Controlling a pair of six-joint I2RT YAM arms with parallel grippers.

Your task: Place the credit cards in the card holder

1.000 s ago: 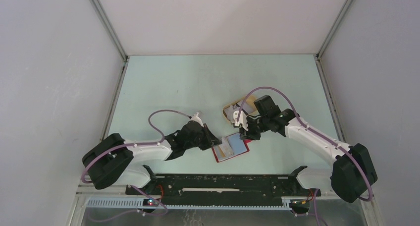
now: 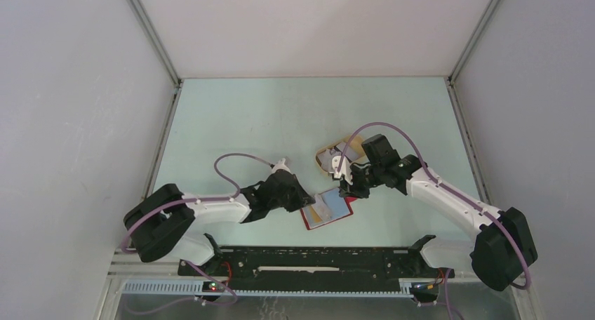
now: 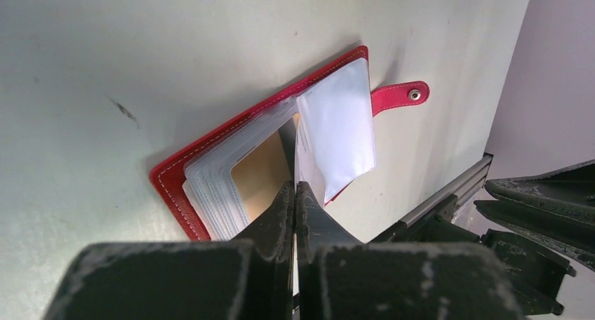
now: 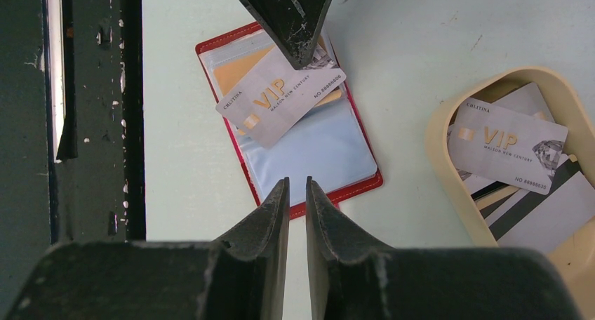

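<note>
The red card holder [image 4: 365, 141] lies spread on the table, with clear sleeves and orange-tan cards on one side. My left gripper is shut on a silver VIP card [image 4: 281, 99], held over the holder's sleeves. From the left wrist the card is seen nearly edge-on, rising from the fingertips. Whether its edge has entered a sleeve, I cannot tell. My right gripper is shut, nothing showing between its fingers, by the holder's strap end. More VIP cards [image 4: 505, 144] lie in the tan tray.
The tan tray [image 4: 445, 123] stands behind the holder, close to the right arm. A dark rail [image 2: 316, 264] runs along the front edge. The back and left of the table [image 2: 231, 123] are bare.
My left gripper has sunk slightly over the holder, and more tan shows there. The right arm has barely moved.
</note>
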